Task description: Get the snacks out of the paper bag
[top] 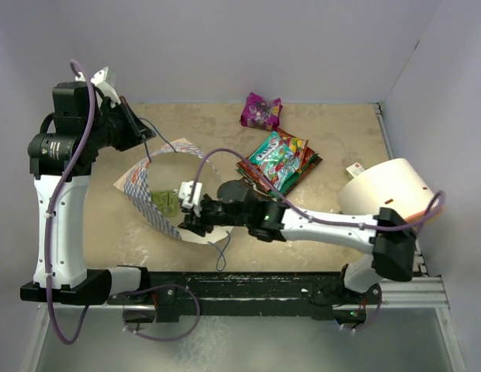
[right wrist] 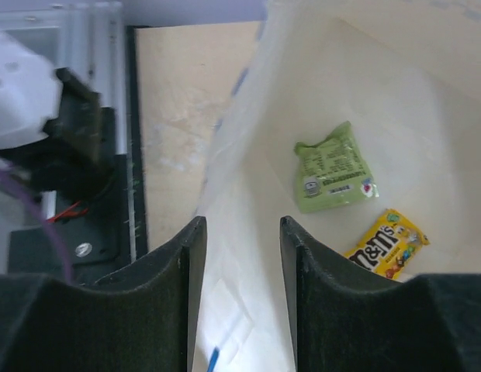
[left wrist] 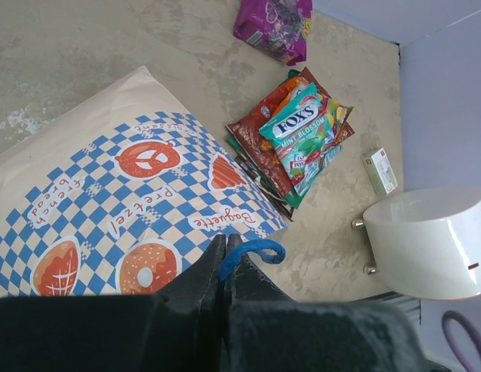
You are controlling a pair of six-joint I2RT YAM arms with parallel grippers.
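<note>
The paper bag [top: 138, 190], checked blue and white, leans with its mouth facing up on the left of the table. My left gripper [top: 150, 134] is shut on its blue cord handle [left wrist: 252, 249] at the far rim. Inside the bag, the right wrist view shows a green packet [right wrist: 333, 174] and a yellow packet [right wrist: 388, 244], lying apart. Over the bag's mouth is my right gripper, open, with a gap and no snack between its fingers. From the top, it covers the yellow packet, while the green packet [top: 164, 203] stays visible at its left.
Several snack packets lie heaped [top: 279, 159] right of the bag, with a purple packet [top: 261, 112] behind them. A white drum-shaped object [top: 388, 190] and a small box [top: 354, 169] occupy the right side. Another blue handle [top: 221, 256] hangs at the bag's near edge.
</note>
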